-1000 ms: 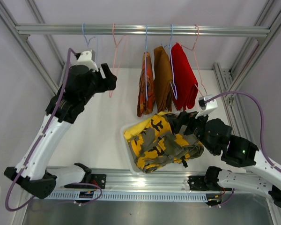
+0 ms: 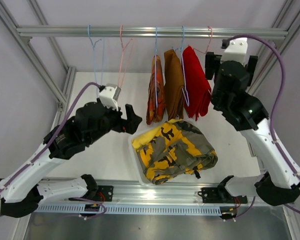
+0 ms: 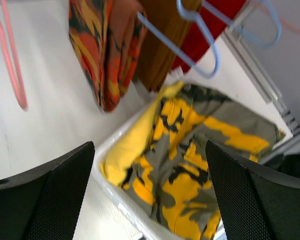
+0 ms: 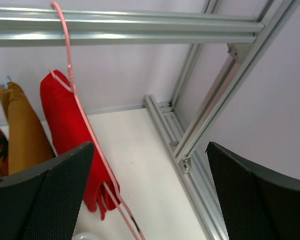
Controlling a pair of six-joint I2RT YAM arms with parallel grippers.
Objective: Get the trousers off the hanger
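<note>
Folded trousers hang on the rail: orange-red patterned (image 2: 155, 90), brown (image 2: 173, 82) and red (image 2: 195, 85); in the right wrist view the red pair (image 4: 70, 125) hangs beside a pink hanger (image 4: 95, 145). My right gripper (image 2: 230, 67) is open, raised at that hanger near the red pair. My left gripper (image 2: 129, 114) is open, left of and in front of the patterned pair. Camouflage trousers (image 2: 175, 152) lie in a white bin; the left wrist view shows them (image 3: 185, 165) below the gripper.
The metal rail (image 2: 70, 31) spans the top, with empty blue and pink hangers at left. The white bin's rim (image 2: 135, 165) lies on the white floor (image 2: 90, 155), which is clear at left. Frame posts stand on both sides.
My right gripper has risen from low over the bin to near the rail at right. My left gripper has moved down and to the right.
</note>
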